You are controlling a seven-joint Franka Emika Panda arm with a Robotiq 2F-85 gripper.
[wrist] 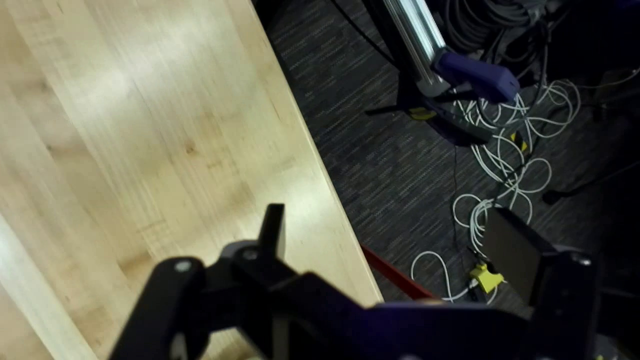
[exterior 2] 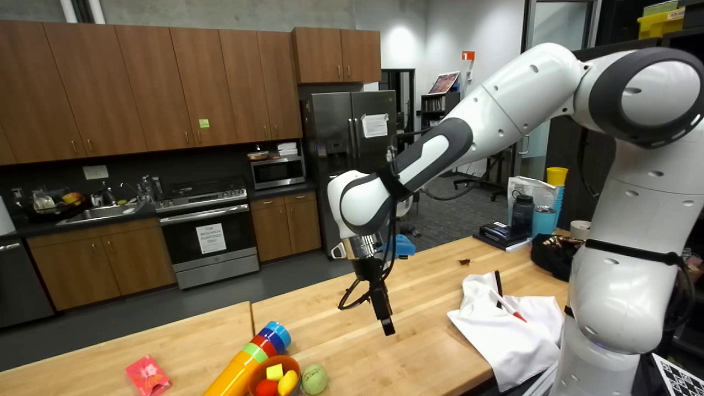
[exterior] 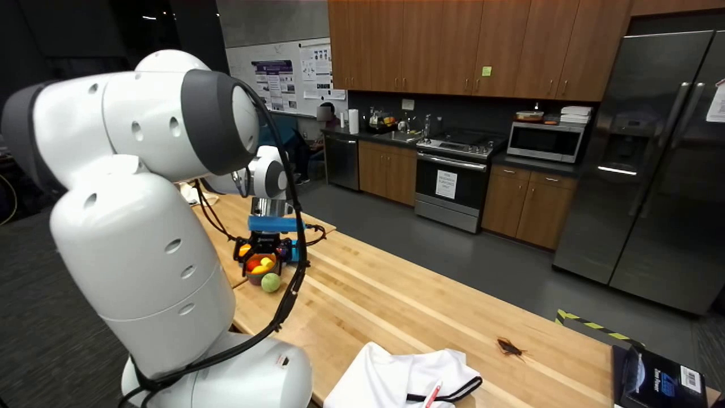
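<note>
My gripper stands open, nothing between its fingers, above bare tabletop and the table's edge in the wrist view. Exterior view 2 puts the gripper (exterior 2: 386,323) over the wood, right of a bowl (exterior 2: 295,364) of toy fruit and a green ball (exterior 2: 314,379). A row of stacked coloured cups (exterior 2: 241,362) lies on its side left of that bowl. Seen in exterior view 1, the gripper (exterior: 261,253) overlaps the bowl (exterior: 257,277), with the green ball (exterior: 270,282) just in front. Contact cannot be judged there.
A white cloth (exterior: 380,381) with a red-tipped pen (exterior: 433,393) lies near the arm's base. A brown insect-like object (exterior: 510,347) sits farther along, before a dark box (exterior: 662,381). A pink packet (exterior 2: 148,375) rests at the left. Mid-table is mostly clear.
</note>
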